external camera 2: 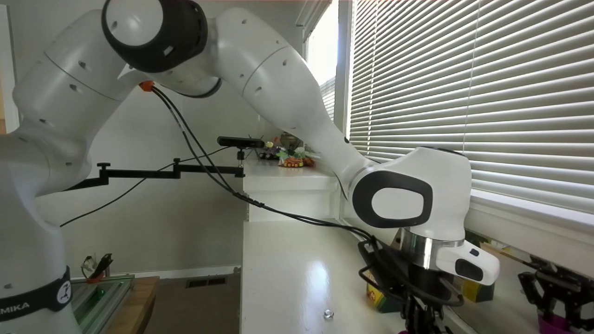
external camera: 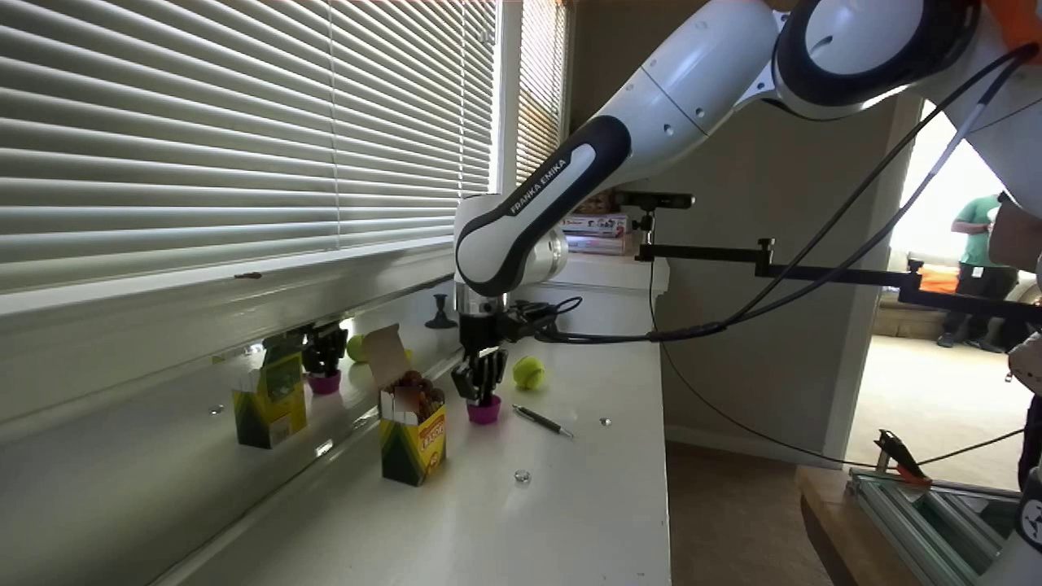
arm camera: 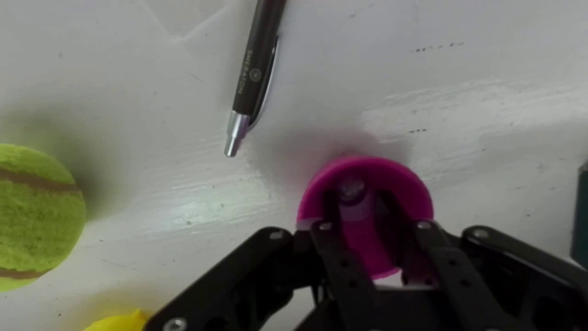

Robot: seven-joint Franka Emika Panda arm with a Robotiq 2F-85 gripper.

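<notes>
A small magenta cup (arm camera: 405, 182) stands on the white surface, and my gripper has its fingers reaching down inside the rim. In the wrist view the fingers are part open, with a gap that shows the pink inside of the cup. A clear, glassy piece (arm camera: 351, 190) shows at the fingertips within the cup; whether it touches them I cannot tell. From exterior view 1, the gripper (external camera: 480, 389) points straight down into the cup (external camera: 483, 413). The bottom edge of the picture cuts off most of the cup in exterior view 2.
A dark pen (arm camera: 256, 66) and a tennis ball (arm camera: 33, 215) lie near the cup. An opened crayon box (external camera: 414, 444) stands to its left in exterior view 1. Clear pieces (external camera: 523, 477) dot the surface. The wall ledge (external camera: 293, 469) borders it; the front is free.
</notes>
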